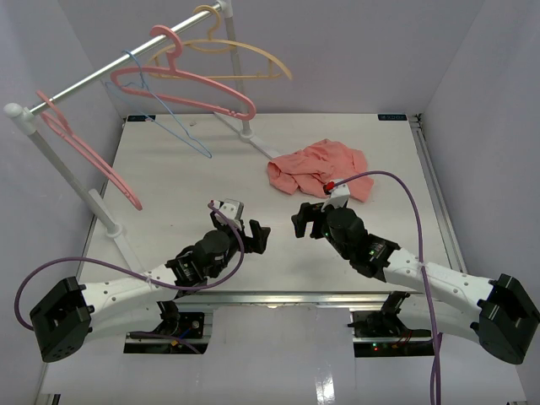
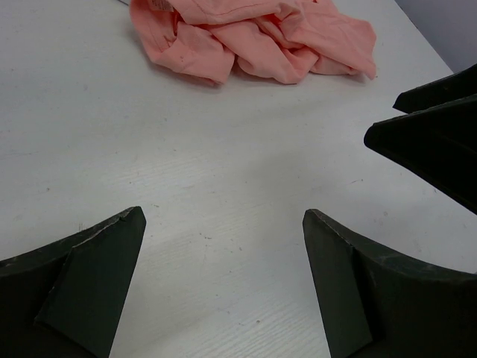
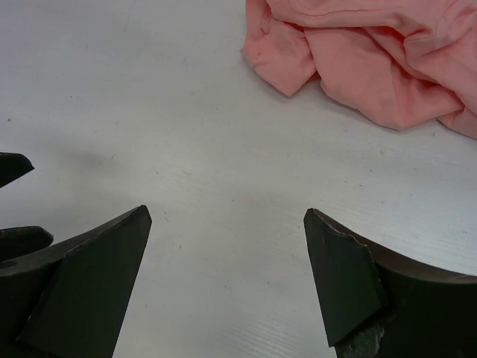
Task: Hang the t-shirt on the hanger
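Note:
A crumpled salmon-pink T-shirt [image 1: 316,169] lies on the table at the back right, also at the top of both wrist views, as pink cloth [image 2: 253,41] and folds [image 3: 380,67]. Hangers hang on a rail at the left: pink [image 1: 186,79], blue [image 1: 173,131], yellow [image 1: 261,72], and another pink one [image 1: 93,156]. My left gripper [image 1: 257,236] is low at the front centre, open and empty. My right gripper [image 1: 304,221] is just right of it, in front of the shirt, also open with nothing between its fingers.
A white rack [image 1: 63,169] with a metal rail stands along the left side and back. The white table [image 1: 169,186] is otherwise bare. Grey walls enclose the sides and back, and the two grippers are close to each other.

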